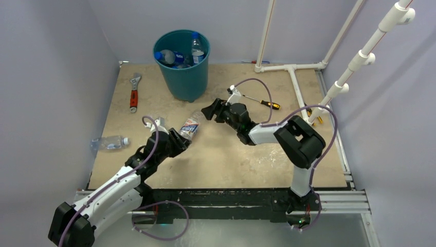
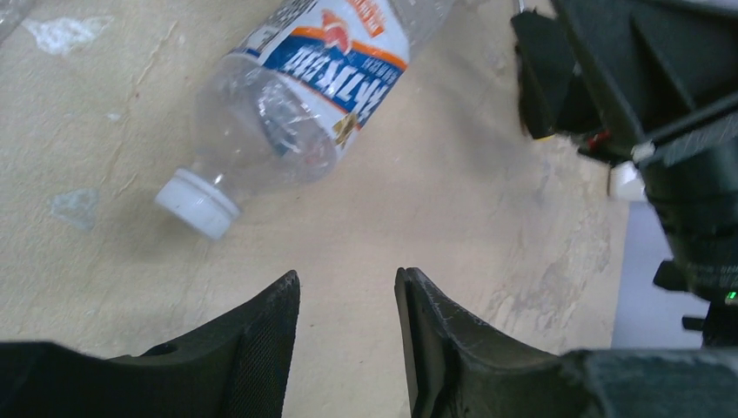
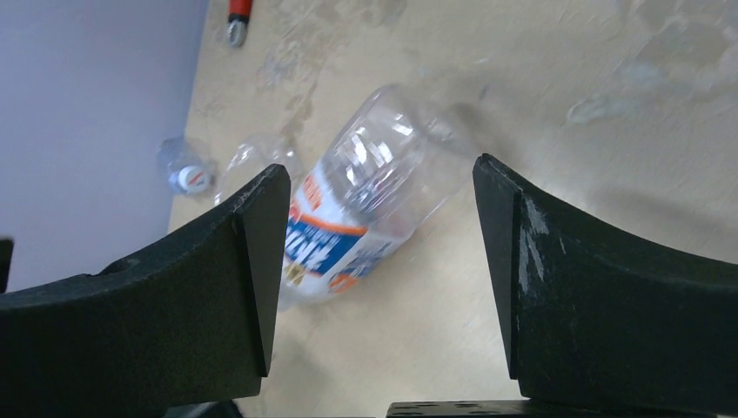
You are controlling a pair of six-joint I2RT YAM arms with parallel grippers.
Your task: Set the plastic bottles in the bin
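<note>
A clear labelled plastic bottle [image 1: 189, 126] lies on the table between my grippers, its white cap [image 2: 197, 202] toward the left one. My left gripper [image 1: 180, 143] is at the cap end, open and empty in its wrist view. My right gripper [image 1: 208, 109] is near the bottle's base [image 3: 400, 161], open with nothing between its fingers. Another clear bottle [image 1: 110, 143] lies at the left. The teal bin [image 1: 182, 85] at the back holds several bottles.
A wrench [image 1: 134, 95] lies left of the bin. A screwdriver [image 1: 270, 105] and a white pipe frame [image 1: 298, 90] are at the right. The front middle of the table is clear.
</note>
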